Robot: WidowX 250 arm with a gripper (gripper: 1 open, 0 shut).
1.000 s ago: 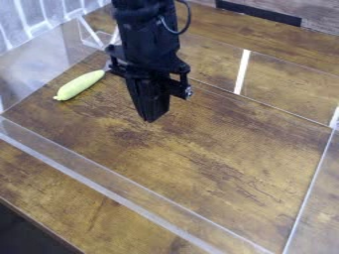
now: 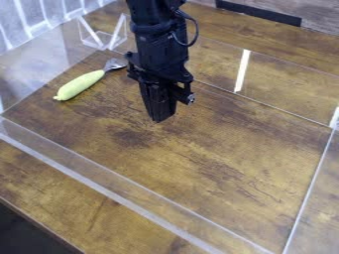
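The black robot gripper (image 2: 159,99) hangs near the upper middle of the wooden surface inside a clear-walled enclosure (image 2: 241,69). Its fingers point down; whether they are open or shut is hard to make out. A pale green, elongated vegetable-like object (image 2: 78,86) lies at the left, apart from the gripper. A metal utensil (image 2: 113,65), possibly a spoon or fork, lies just beyond its upper end, partly beside the arm.
Clear low walls border the wooden floor (image 2: 199,179) on several sides. The middle and right of the floor are bare. A white slatted object (image 2: 27,20) stands at the back left.
The arm and gripper have shifted slightly to the right in the view, uncovering more of the utensil. The green object has not visibly moved.
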